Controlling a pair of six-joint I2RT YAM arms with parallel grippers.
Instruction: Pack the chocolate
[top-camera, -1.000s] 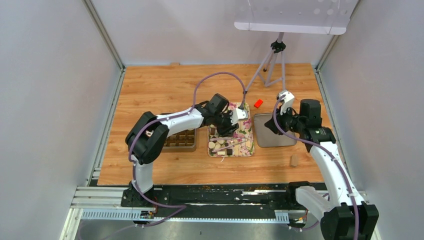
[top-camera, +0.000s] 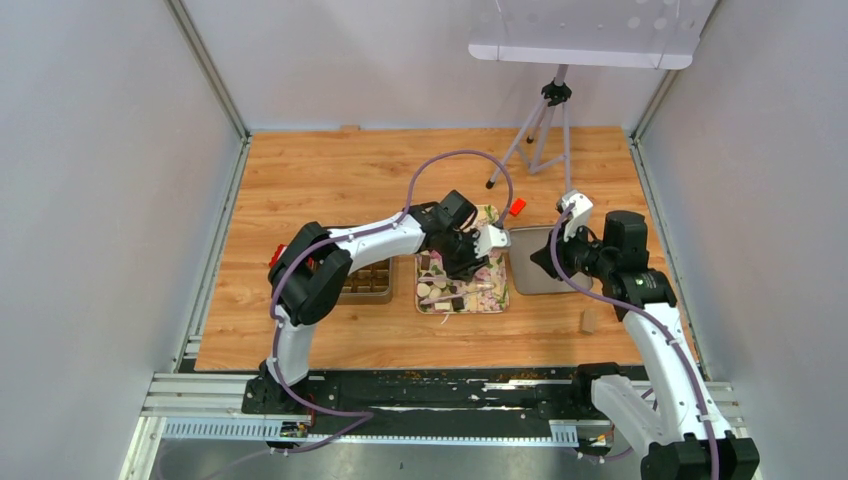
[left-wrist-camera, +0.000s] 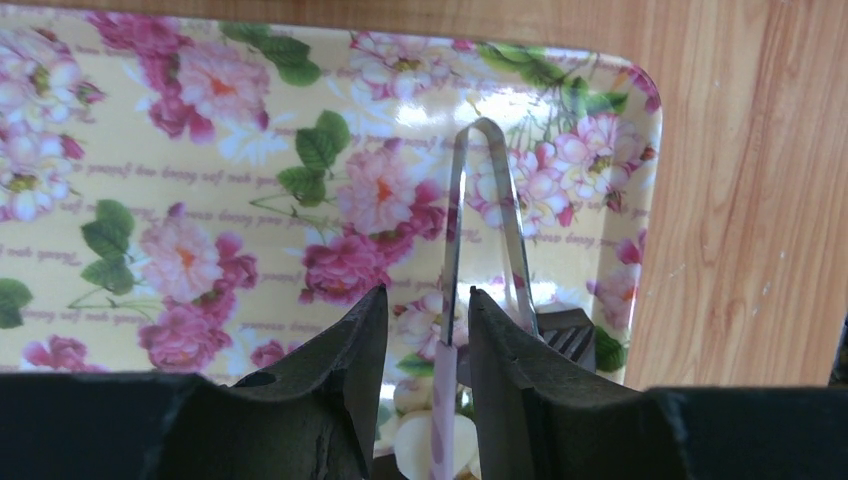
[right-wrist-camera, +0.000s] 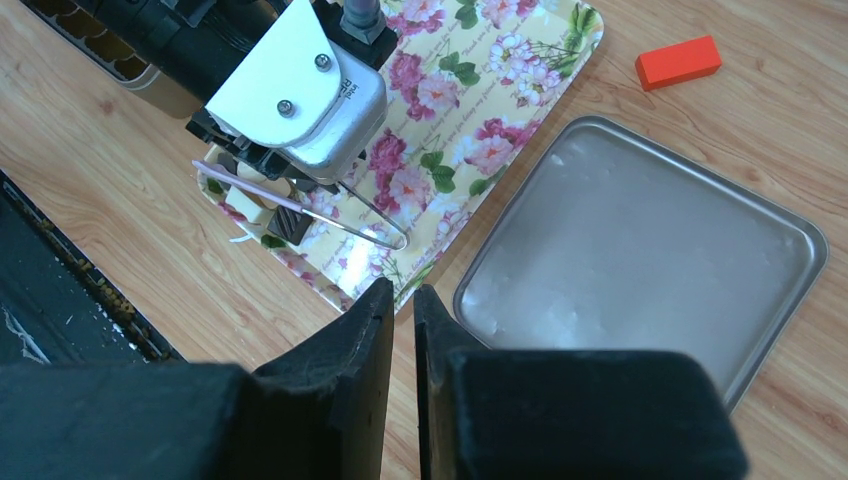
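On the floral tray (left-wrist-camera: 230, 330) lie tongs with a bent metal handle and lavender tips (left-wrist-camera: 516, 225). My left gripper is over them, its fingers apart on either side of the handle; a grip on it does not show. A dark ridged chocolate (right-wrist-camera: 290, 225) and pale chocolates (right-wrist-camera: 246, 206) sit at the tray's near end, partly covered by the left arm in the right wrist view. The brown compartment box (top-camera: 367, 286) stands left of the tray, partly under the left arm. My right gripper hangs near the grey tray, slightly open and empty.
The grey metal tray (right-wrist-camera: 640, 240) lies empty right of the floral one. A red block (right-wrist-camera: 680, 63) is behind it, a small tan block (top-camera: 588, 321) in front. A tripod (top-camera: 550, 130) stands at the back right. Bare wood lies at the back left.
Over the last second my left arm moved right above the floral tray. The right arm shifted slightly to the right. The trays and box stayed put.
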